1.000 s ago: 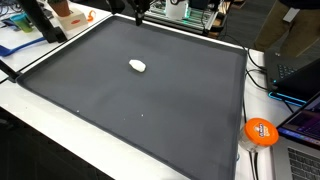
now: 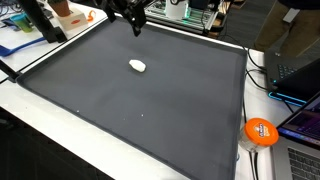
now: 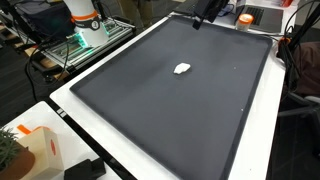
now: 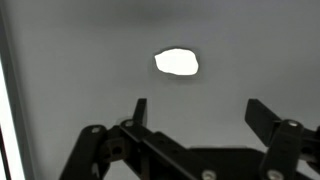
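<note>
A small white object (image 2: 137, 65), roughly oval, lies on the dark grey mat (image 2: 130, 105) toward its far side. Seen from the other side, the same white object (image 3: 182, 68) sits alone on the mat. My gripper (image 2: 134, 30) hangs over the far edge of the mat, apart from the object. In the wrist view the gripper stands open, its two dark fingers wide apart, with nothing between them. The white object (image 4: 177, 62) shows beyond the fingertips, above the gap.
An orange-lidded container (image 2: 261, 132) stands right of the mat, beside a laptop (image 2: 298, 145). A potted plant (image 3: 15, 155) is at the near left corner in exterior view 2. Most of the mat is bare.
My gripper has come lower and slightly forward over the far edge of the mat. The white object has not moved.
</note>
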